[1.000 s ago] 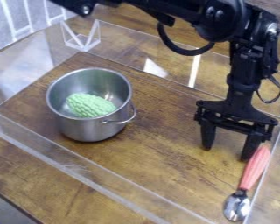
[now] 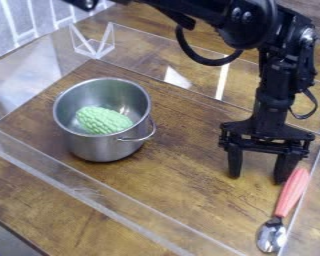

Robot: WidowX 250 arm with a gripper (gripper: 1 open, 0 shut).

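My black gripper (image 2: pixel 260 164) hangs low over the wooden table at the right, fingers pointing down and spread apart, with nothing visible between them. Just beside its right finger lies a spoon (image 2: pixel 290 195) with a pink-red handle, its metal bowl toward the front. On the left stands a steel pot (image 2: pixel 123 142) holding a bumpy light green object (image 2: pixel 103 119).
The wooden table (image 2: pixel 170 200) is bare between the pot and my gripper and at the front. Clear plastic edges border the work area on several sides, and a white railing-like structure is at the back left.
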